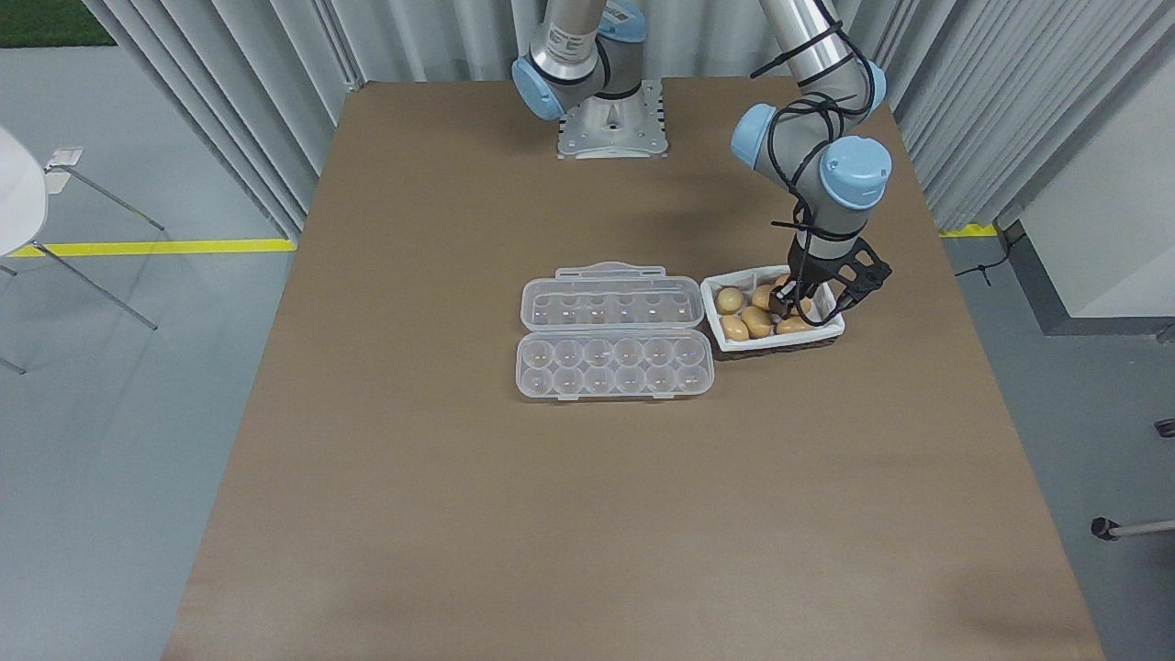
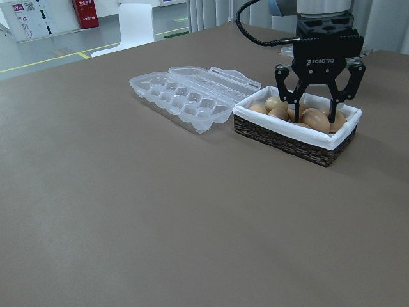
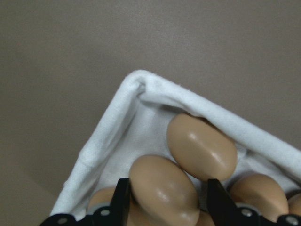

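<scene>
My black Robotiq gripper [image 2: 314, 114] stands open over the right part of a dark woven basket [image 2: 278, 141] with a white liner [image 1: 733, 343], its fingers low among brown eggs [image 1: 756, 323]. In the wrist view one egg [image 3: 163, 188] lies between the two fingertips; contact with it cannot be told. Another egg [image 3: 201, 146] lies just beyond, against the liner. A clear plastic egg carton [image 1: 614, 364] lies open beside the basket, its cups empty.
The brown table [image 1: 595, 507] is clear in front and to the left. My arm's base [image 1: 612, 141] stands at the back edge. A white chair [image 2: 136, 29] is off the table.
</scene>
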